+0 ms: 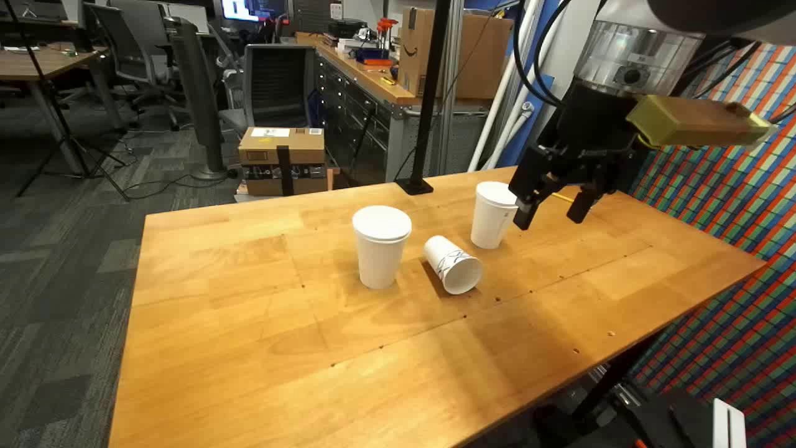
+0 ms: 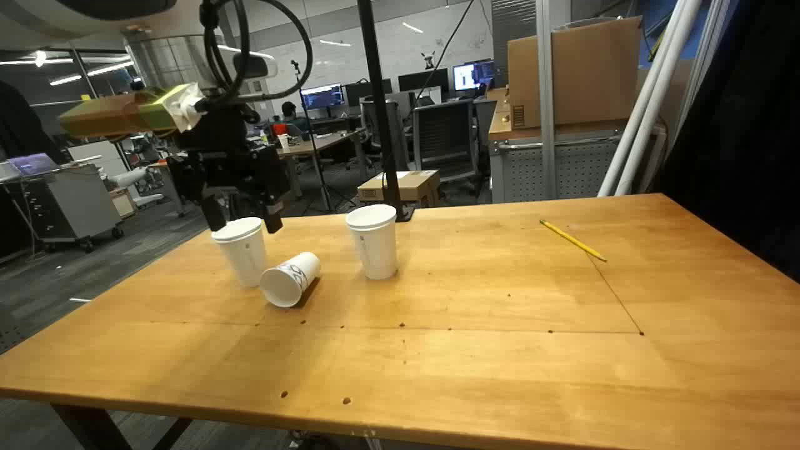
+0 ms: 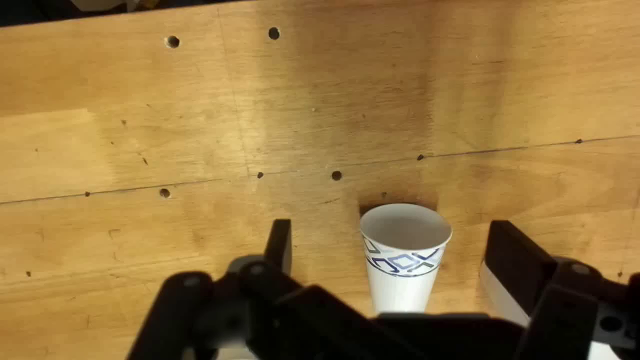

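Observation:
My gripper stands open above the table, its two dark fingers wide apart and nothing held between them. Below it, in the wrist view, a white paper cup (image 3: pixel 400 273) with a blue pattern shows in the gap between the fingers. That cup (image 1: pixel 452 266) lies on its side, mouth facing the near edge in exterior view 1. To its left stands a lidded white cup (image 1: pixel 380 247), upright. A second lidded cup (image 1: pixel 493 215) stands upright behind it, close to the gripper; in exterior view 2 this cup (image 2: pixel 241 252) appears to the right of the fingers.
A yellow pencil (image 2: pixel 573 240) lies on the far side of the table in exterior view 2. A black post (image 1: pixel 415 185) rises at the table's back edge. Much of the wooden tabletop (image 1: pixel 246 336) is bare.

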